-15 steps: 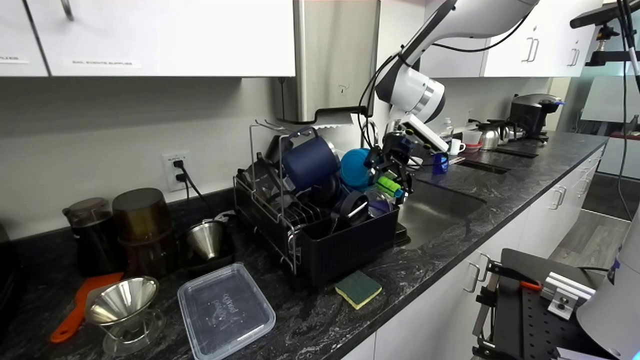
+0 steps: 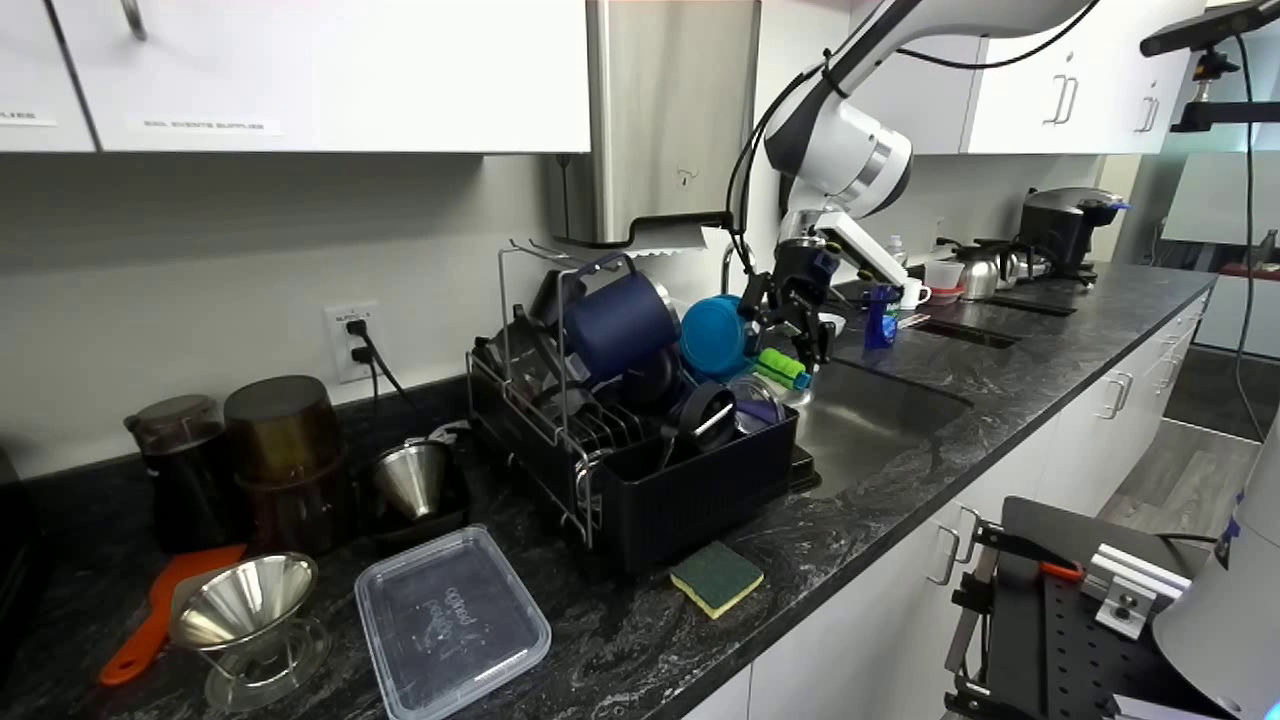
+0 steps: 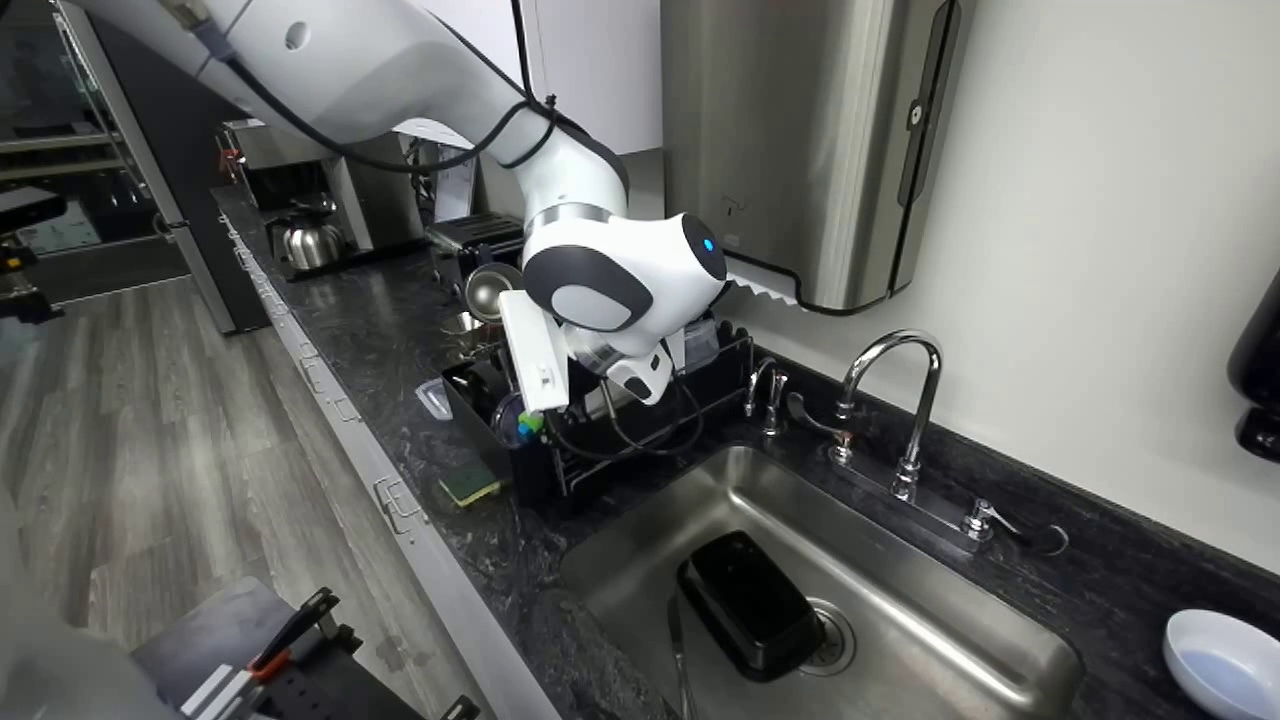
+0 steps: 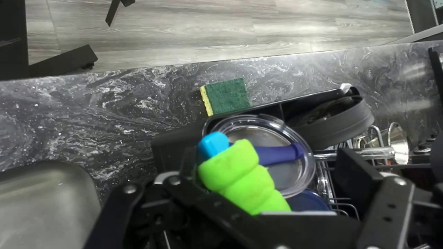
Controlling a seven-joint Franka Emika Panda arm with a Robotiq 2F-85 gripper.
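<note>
In exterior view 1 my gripper [image 2: 787,336] is over the sink end of the black dish rack [image 2: 708,498], pointing down. A bright green, ridged foam-like object with a blue end [image 4: 245,178] lies slantwise across the wrist view, above the rack's corner. The gripper's dark fingers [image 4: 358,176] stand well apart on either side of it. They are open, and no grip on it shows. Its lower end is hidden behind the gripper. Exterior view 2 shows only a bit of the green object [image 3: 529,422], the arm hiding most of the gripper.
A clear round lid [image 4: 301,176] and a purple handle [image 4: 282,153] crowd the rack beneath. A green-and-yellow sponge [image 4: 226,95] lies on the counter in front. The sink [image 3: 960,612] contains a black container [image 3: 750,606]. The counter's front strip is mostly clear.
My arm's wrist has shifted slightly right in exterior view 1, and the hand hangs more upright. The green object remains in nearly the same place.
</note>
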